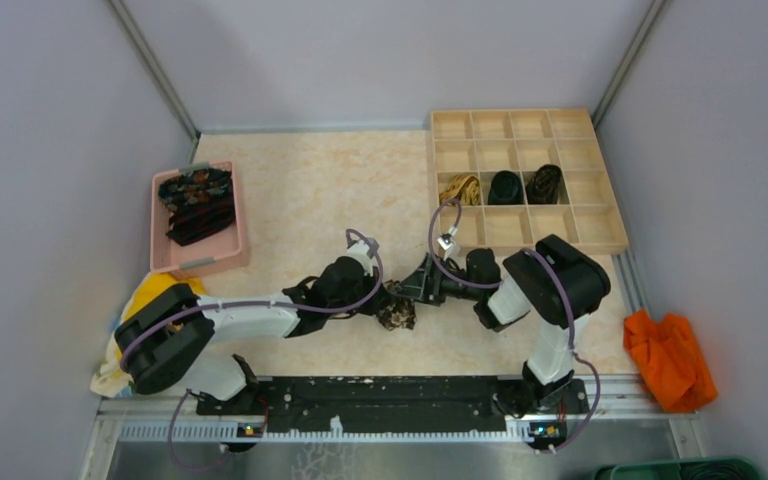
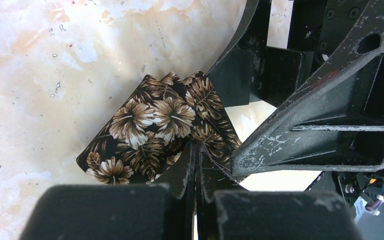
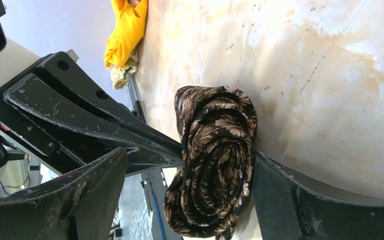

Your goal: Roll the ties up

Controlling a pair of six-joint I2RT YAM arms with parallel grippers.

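A black tie with brown and cream flowers (image 1: 397, 314) is coiled in a roll at the front middle of the table. Its spiral end faces the right wrist camera; its patterned outer side (image 2: 145, 132) shows in the left wrist view. My left gripper is shut, its tips against the tie's side, with no cloth visible between its fingers. My right gripper stands open with the roll between its spread fingers; the right-hand finger (image 3: 280, 195) touches the roll, and a gap shows beside the other.
A wooden divided tray (image 1: 528, 228) at the back right has several rolled ties in its cells. The pink basket (image 1: 242, 225) at left holds folded dark ties. An orange cloth (image 1: 670, 360) lies at right, a yellow cloth (image 1: 150, 290) at left. Behind the arms the table is clear.
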